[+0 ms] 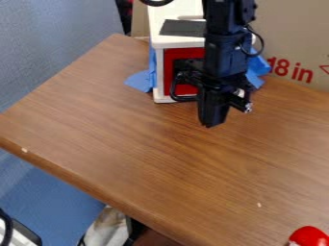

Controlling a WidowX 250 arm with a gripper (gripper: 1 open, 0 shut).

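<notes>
My black gripper (pixel 214 108) hangs at the upper middle of the table, pointing down, in front of a white box-like object (pixel 164 53) with a red front panel (pixel 179 60) and a dark strip on it. The fingertips are close together and low against the wood's background; whether they are shut, or hold anything, is hard to tell. Blue cloth or paper (pixel 139 81) lies either side of the white object, which is partly hidden by the arm.
The wooden table (pixel 115 144) is clear across its middle and left. A red round object (pixel 309 237) sits at the lower right edge. A cardboard box (pixel 302 43) stands behind. Beyond the left edge is blue-grey fabric.
</notes>
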